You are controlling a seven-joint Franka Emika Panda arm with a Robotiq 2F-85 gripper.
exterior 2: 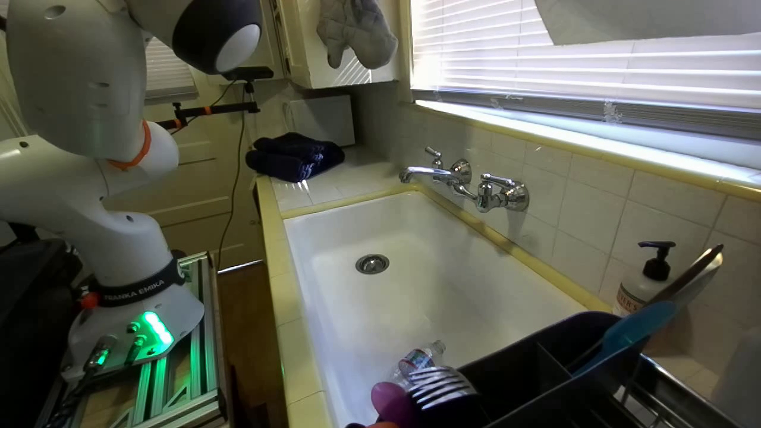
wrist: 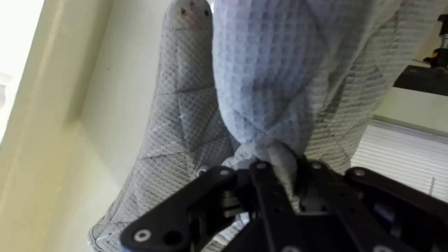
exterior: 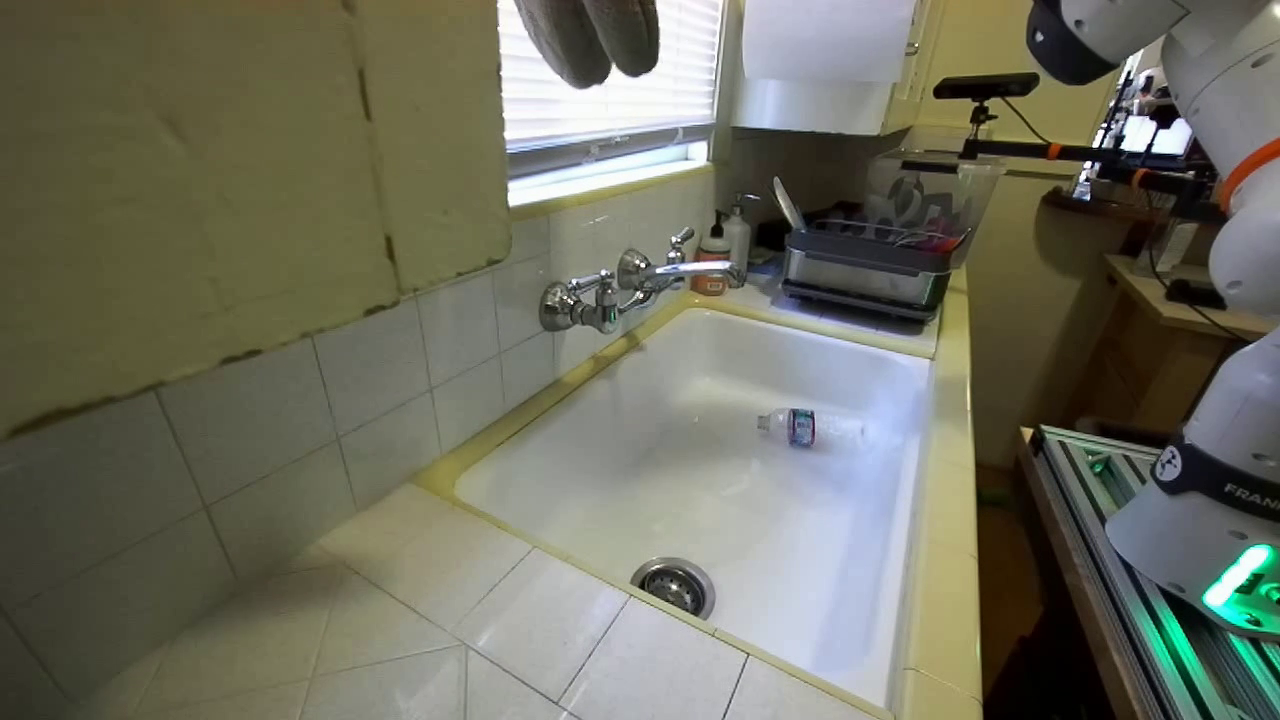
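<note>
Grey quilted oven mitt fabric [wrist: 268, 75] fills the middle of the wrist view, bunched where my gripper is shut on it. Behind it on the left, a further quilted piece [wrist: 172, 121] hangs close to the pale cabinet surface; whether this is a second mitt or part of the same one, I cannot tell. Grey mitt ends [exterior: 588, 36] dangle in front of the window in exterior view 1. Exterior view 2 has the grey mitt [exterior 2: 357, 32] before the cabinet door. The gripper itself is outside both exterior views.
A white sink [exterior: 672, 480] lies below, with a clear plastic bottle [exterior: 792, 426] on its floor. Chrome taps [exterior: 600, 300] stick out from the wall. Behind the sink stands a dish rack [exterior: 864, 270]. Dark folded cloths [exterior 2: 296, 157] rest on the counter.
</note>
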